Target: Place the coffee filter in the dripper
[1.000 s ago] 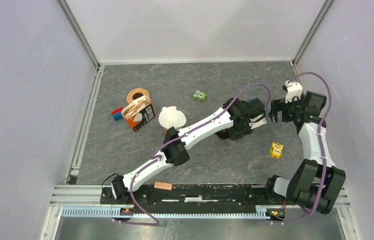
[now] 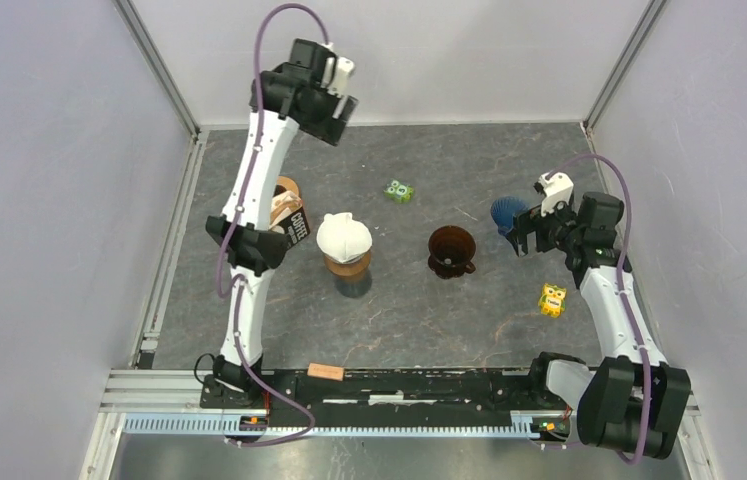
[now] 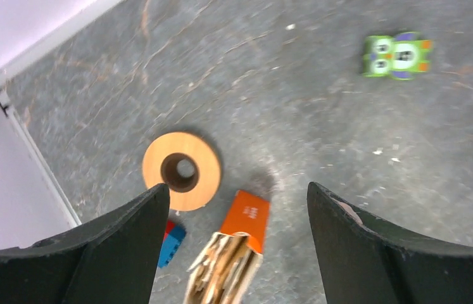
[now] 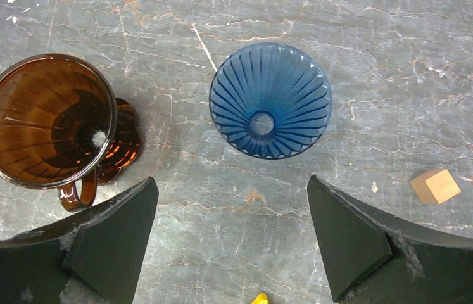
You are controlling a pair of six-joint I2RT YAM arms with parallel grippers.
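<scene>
The coffee filter box (image 2: pixel 289 222) lies on the left, partly under the left arm; in the left wrist view its filters (image 3: pixel 224 269) stick out below. My open left gripper (image 2: pixel 339 115) is raised at the back, above and behind the box, holding nothing. A brown dripper (image 2: pixel 451 250) (image 4: pixel 44 120) with a handle stands right of centre. A blue ribbed dripper (image 2: pixel 509 213) (image 4: pixel 270 101) is at the right. My open right gripper (image 2: pixel 524 235) hovers beside the blue one, empty.
A white item on a brown-rimmed vessel (image 2: pixel 344 240) stands left of centre. A green toy (image 2: pixel 399 191), yellow toy (image 2: pixel 552 300), wooden ring (image 3: pixel 182 171), red-blue block (image 3: pixel 171 240) and small wooden cube (image 4: pixel 435 186) lie around. The front middle is clear.
My left arm has swung from over the brown dripper up and left to the back. The right arm has moved slightly left, toward the blue dripper.
</scene>
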